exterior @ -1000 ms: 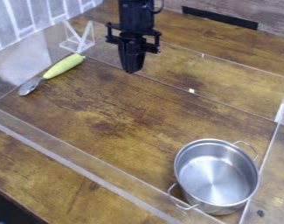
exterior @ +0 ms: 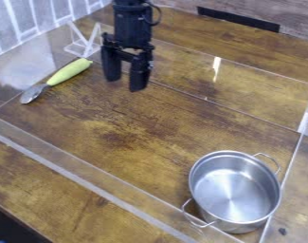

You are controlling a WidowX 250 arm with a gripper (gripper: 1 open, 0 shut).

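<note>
My black gripper (exterior: 126,72) hangs open over the back left part of the wooden table, its fingers pointing down with nothing seen between them. To its left lies a spatula or similar utensil (exterior: 66,74) with a pale yellow-green handle and a metal end toward the front left. A steel pot (exterior: 233,191) with two wire handles stands at the front right, well apart from my gripper.
Clear walls or panels (exterior: 104,186) border the work area on the wooden table. A white rack-like piece (exterior: 84,43) is at the back left. The middle of the table is bare.
My gripper has moved left and down, toward the side where the utensil lies. The utensil and the pot have not moved.
</note>
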